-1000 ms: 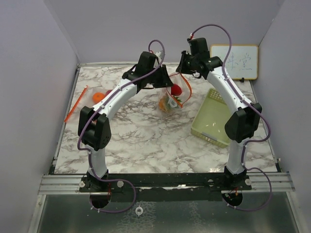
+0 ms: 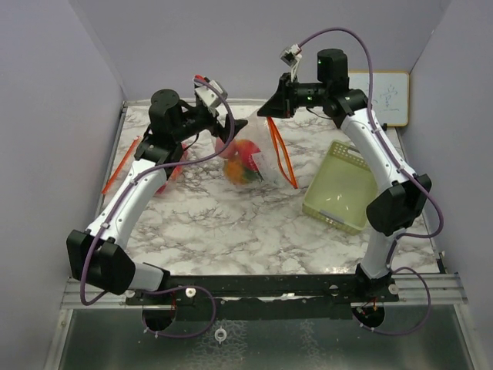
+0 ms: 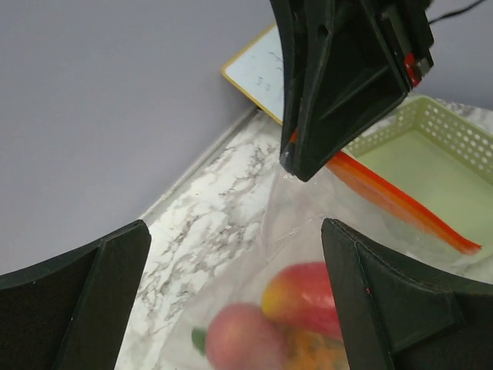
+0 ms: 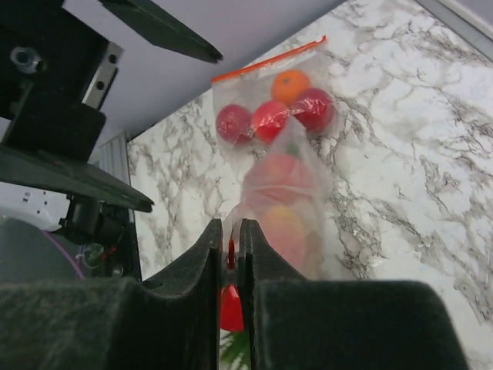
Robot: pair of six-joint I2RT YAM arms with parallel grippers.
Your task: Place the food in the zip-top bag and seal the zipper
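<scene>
A clear bag (image 2: 266, 154) with an orange-red zipper strip (image 2: 282, 148) hangs from my right gripper (image 2: 273, 112), which is shut on its upper edge. Food shows through the plastic: a red piece (image 3: 308, 297) and a round pinkish one (image 3: 246, 339) in the left wrist view. In the right wrist view the bag (image 4: 285, 200) stretches away beyond the pinched fingertips. My left gripper (image 2: 235, 129) stands open beside the bag in the top view; nothing is held between its spread fingers.
Another bag (image 4: 269, 62) with red and orange round food lies flat on the left, partly under the left arm. An empty green basket (image 2: 339, 185) stands on the right, a whiteboard (image 2: 385, 96) behind it. The front marble surface is clear.
A second ago the left gripper was at the bag's edge; now it is open and apart. The bag moved toward the left. The right gripper has lately moved left.
</scene>
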